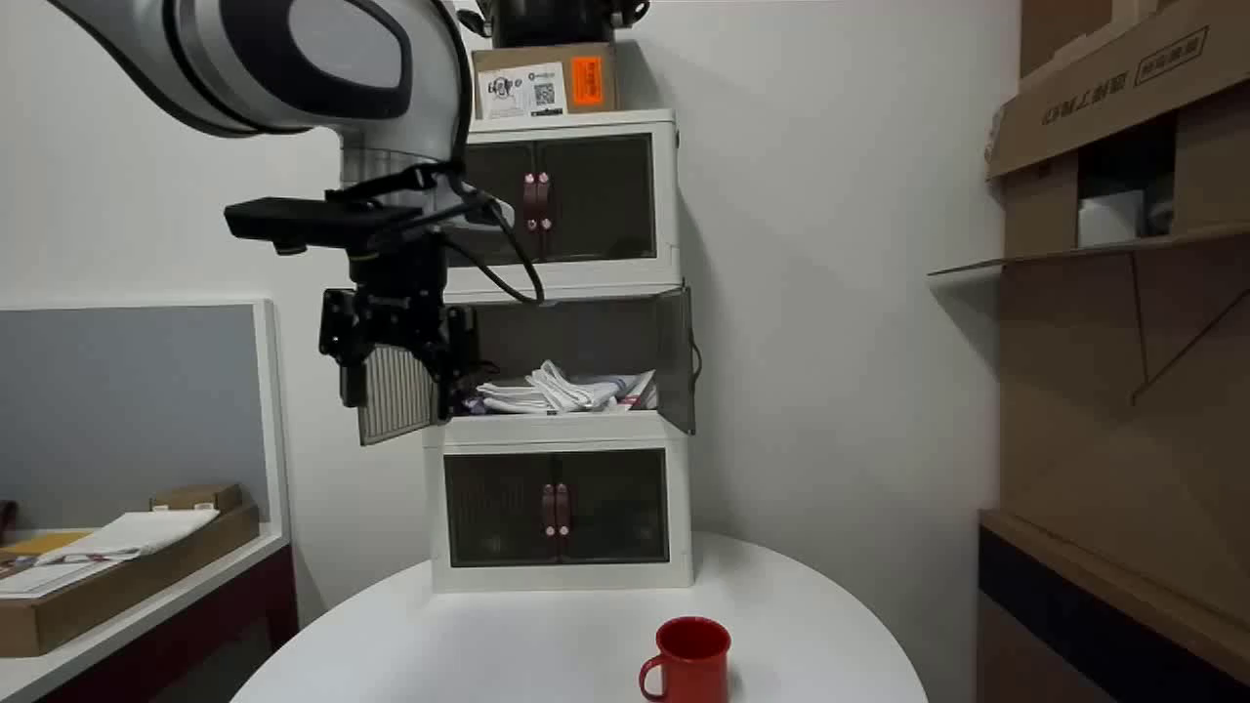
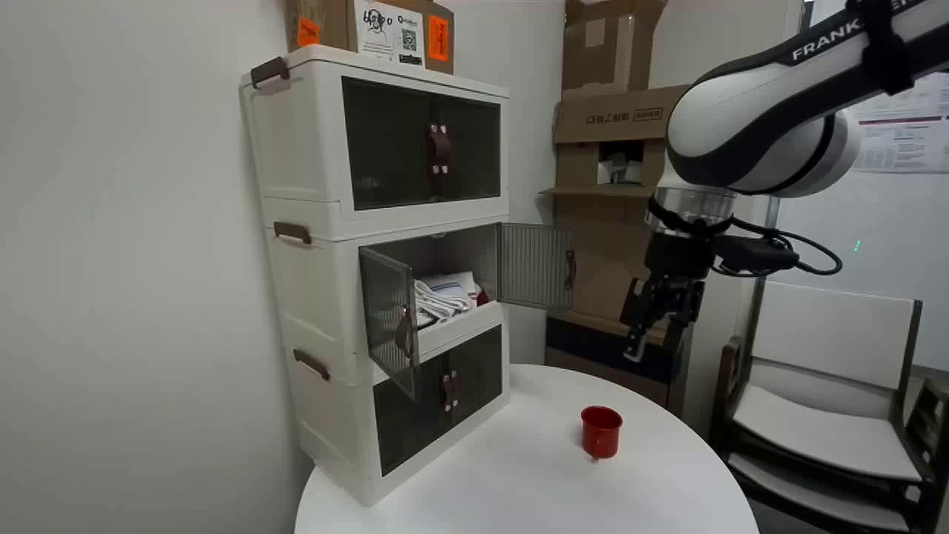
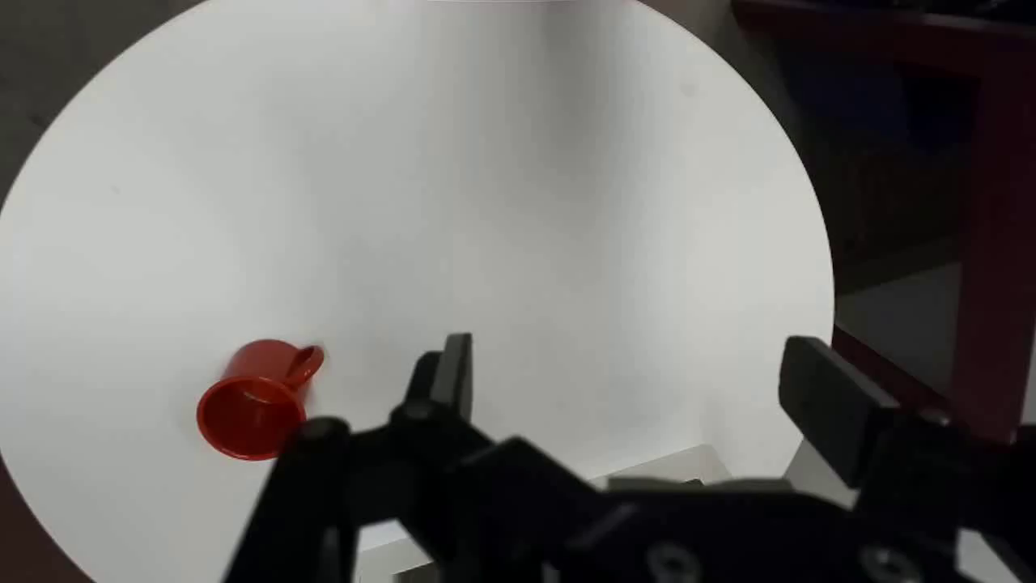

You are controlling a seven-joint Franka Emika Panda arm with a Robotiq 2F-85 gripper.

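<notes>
My gripper is open, its two fingers wide apart with only bare table visible between them in the wrist view. It hangs high over the table, pointing down; exterior view 2 shows the gripper (image 2: 656,351) well above table height. A red mug (image 1: 692,660) stands upright on the white table, its handle toward the left in exterior view 1. In the wrist view the mug (image 3: 254,400) lies left of the fingers, clear of them. The cabinet's middle compartment holds folded white cloths (image 2: 449,297), with both of its doors swung open.
The white three-tier cabinet (image 2: 311,294) stands at the back of the round table (image 1: 527,656). Its open left door (image 2: 388,316) and right door (image 2: 536,264) jut outward. The upper and lower compartments are closed. Cardboard boxes (image 1: 1125,387) are stacked at the right. Much of the table is bare.
</notes>
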